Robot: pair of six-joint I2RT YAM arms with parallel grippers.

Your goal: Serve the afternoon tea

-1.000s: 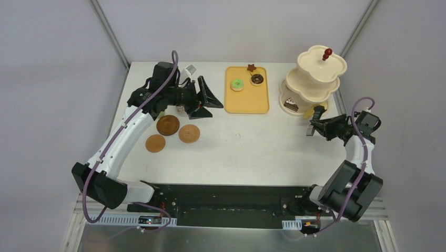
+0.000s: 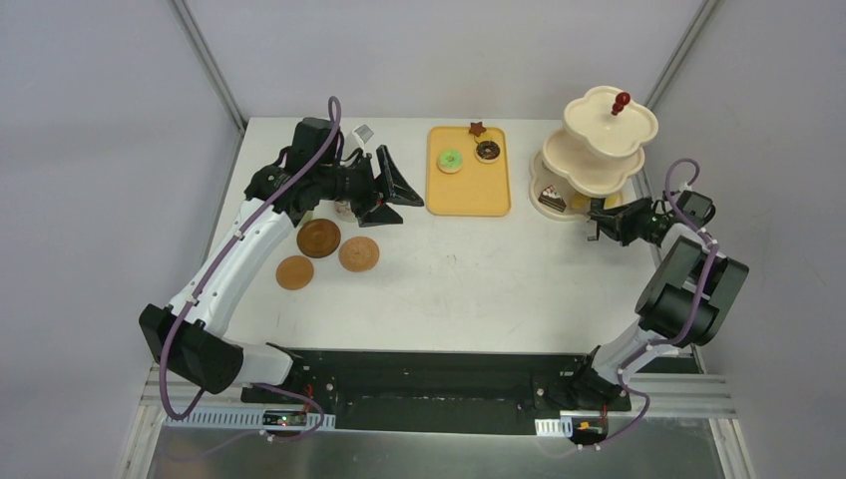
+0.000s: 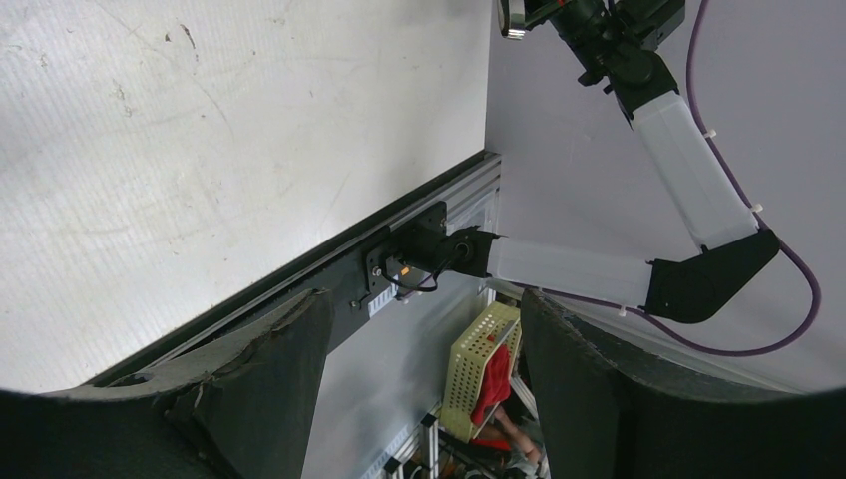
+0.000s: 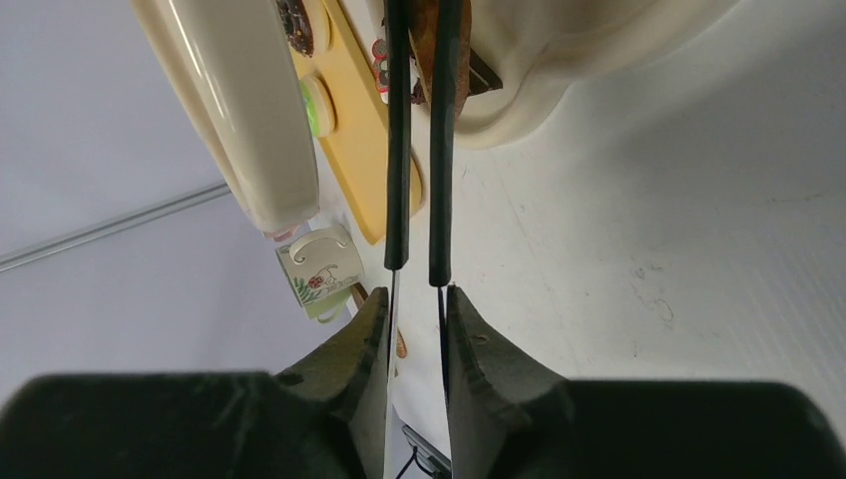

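Note:
A cream three-tier stand (image 2: 589, 165) stands at the back right. On its lowest tier are a chocolate cake slice (image 2: 552, 199) and a yellowish-brown pastry (image 2: 580, 203). My right gripper (image 2: 597, 222) reaches in low at that tier's front right. In the right wrist view its fingers (image 4: 397, 150) are close together around black-and-metal tongs, and a brown pastry (image 4: 427, 40) shows between and behind the tongs' arms. My left gripper (image 2: 407, 212) hovers open and empty left of the yellow tray (image 2: 469, 195). On that tray lie a green donut (image 2: 450, 161), a chocolate donut (image 2: 488, 151) and a star cookie (image 2: 477, 129).
Brown round wooden pieces (image 2: 318, 239) lie at the left, near the left arm. A white patterned cup (image 4: 324, 267) shows in the right wrist view; the left arm mostly covers that area from above. The upper tiers overhang the right gripper's surroundings. The table's middle and front are clear.
Over the last second my right gripper has shifted toward the back and down, and its arm has folded upward. The left arm and the tray's sweets stay put.

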